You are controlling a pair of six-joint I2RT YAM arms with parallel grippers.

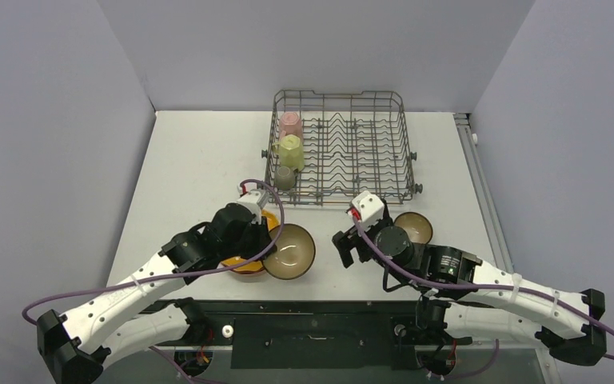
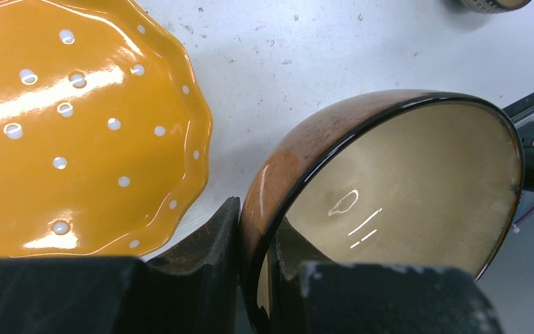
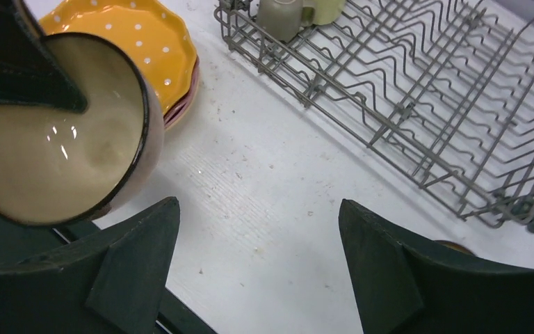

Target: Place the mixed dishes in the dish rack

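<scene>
A brown bowl with a dark rim is tilted in my left gripper, whose fingers pinch its wall. In the top view the same bowl hangs at the front middle, beside the wavy orange dotted plate, which the left arm partly covers. My right gripper hangs over bare table with its fingers apart and nothing between them. A smaller brown bowl rests on the table to the right, partly behind the right arm. The wire dish rack stands at the back.
Along the rack's left side stand a pink cup, a yellow-green cup and a grey cup. The rest of the rack is empty. Bare table lies left of the rack.
</scene>
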